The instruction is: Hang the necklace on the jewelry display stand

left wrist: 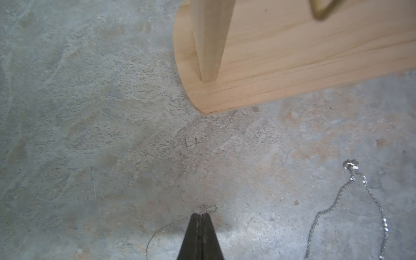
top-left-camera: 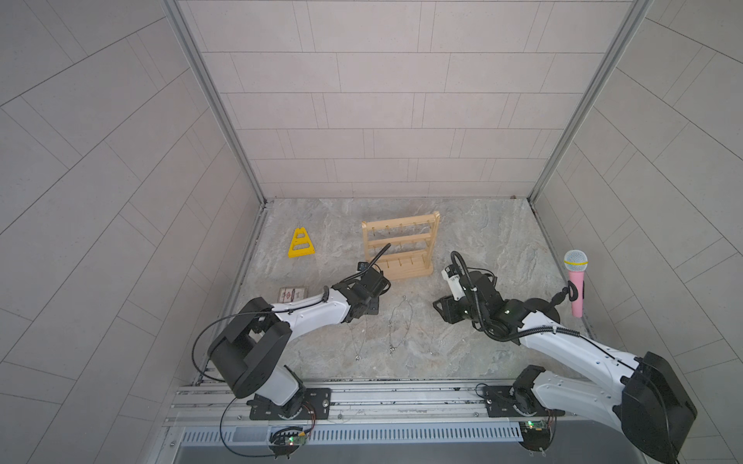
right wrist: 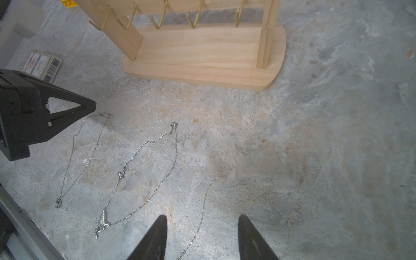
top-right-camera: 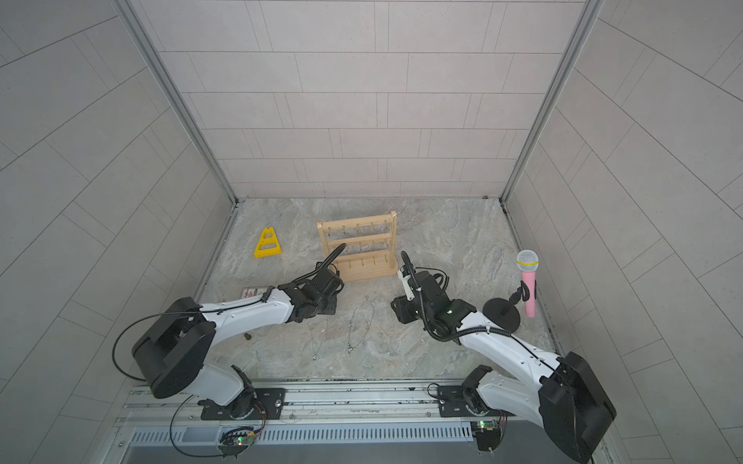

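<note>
The wooden display stand (top-left-camera: 398, 266) stands mid-table with rows of hooks (right wrist: 192, 21). Several silver chain necklaces (right wrist: 153, 192) lie flat on the table in front of it. My left gripper is shut, low over the end of one necklace (left wrist: 149, 242) near the stand's left front corner; whether any chain is between its tips is hard to tell. My right gripper is open, above the table at the right of the necklaces, a thin chain (right wrist: 203, 208) visible below it.
A yellow frame (top-left-camera: 301, 243) lies back left, a small box (top-left-camera: 291, 294) at left. A pink microphone (top-left-camera: 576, 294) on a black holder is at right. The back right of the table is clear.
</note>
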